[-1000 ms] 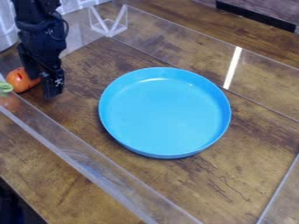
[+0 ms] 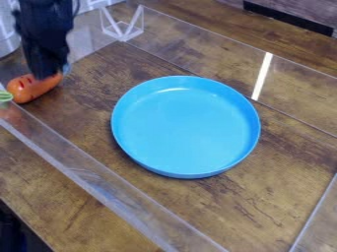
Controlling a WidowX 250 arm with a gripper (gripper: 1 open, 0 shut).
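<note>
An orange carrot toy (image 2: 33, 87) with a green top lies at the left edge of the wooden table, by the clear wall. My black gripper (image 2: 47, 61) is blurred just above and behind it, apart from it as far as shows; whether the gripper is open or shut is unclear. A round blue plate (image 2: 184, 126) sits in the middle right.
Clear acrylic walls (image 2: 99, 189) border the workspace along the lower left and the other sides. A small white frame piece (image 2: 121, 28) stands at the back. The table around the plate is bare.
My gripper rose upward away from the carrot and is now blurred. The carrot is more exposed and remains at the left edge.
</note>
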